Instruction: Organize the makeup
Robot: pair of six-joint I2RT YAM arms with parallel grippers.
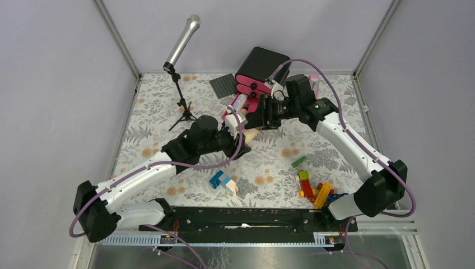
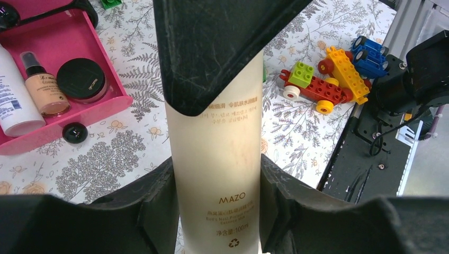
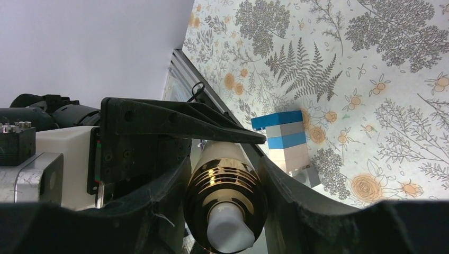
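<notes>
A cream bottle with printed lettering (image 2: 217, 201) stands between both hands, off the table. My left gripper is shut on its body. At the bottle's other end, the gold collar and white tip (image 3: 225, 211) show in the right wrist view, where my right gripper is shut around that end. From above, only part of the pale bottle (image 1: 251, 134) shows beneath the arms. The pink drawer (image 2: 114, 98) of the black makeup case (image 1: 262, 64) is pulled out. In it lie a white bottle (image 2: 16, 100), a foundation bottle (image 2: 46, 87) and a black-lidded jar (image 2: 81, 78).
Toy bricks, a red one (image 1: 306, 188) among them, lie at front right; blue and white blocks (image 1: 224, 182) sit at front centre. A microphone stand (image 1: 182, 103) is at back left, beside a dark mat (image 1: 224, 86). Mid-right table is mostly clear.
</notes>
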